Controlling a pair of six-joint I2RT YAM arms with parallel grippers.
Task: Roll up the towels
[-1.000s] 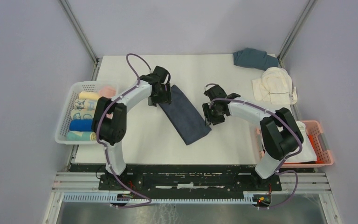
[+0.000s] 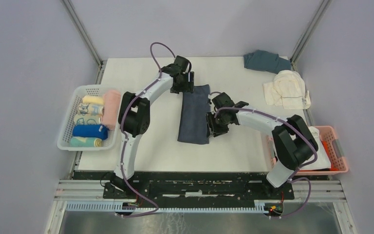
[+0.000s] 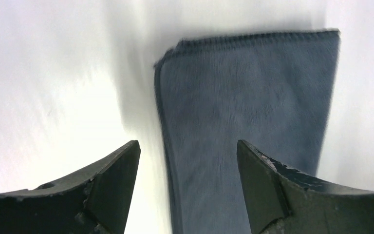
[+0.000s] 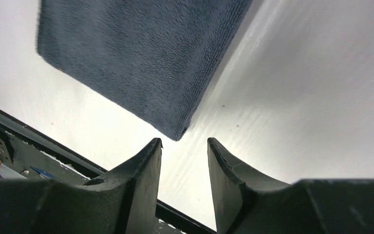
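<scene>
A dark grey-blue towel (image 2: 192, 122) lies folded into an upright strip in the middle of the table. My left gripper (image 2: 184, 82) hangs open over its far end; in the left wrist view that end (image 3: 243, 83) shows beyond the open fingers. My right gripper (image 2: 214, 124) is at the towel's right side toward the near end. In the right wrist view the towel's corner (image 4: 175, 124) lies just beyond the parted fingertips, with nothing held between them.
A white basket (image 2: 67, 122) of rolled towels stands at the left. A folded teal cloth (image 2: 265, 61) and cream towels (image 2: 286, 90) lie at the back right. An orange basket (image 2: 337, 151) holding white cloth stands at the front right.
The towel has turned from slanting to nearly straight up and down. My left gripper has moved right and toward the back; my right gripper has shifted slightly left.
</scene>
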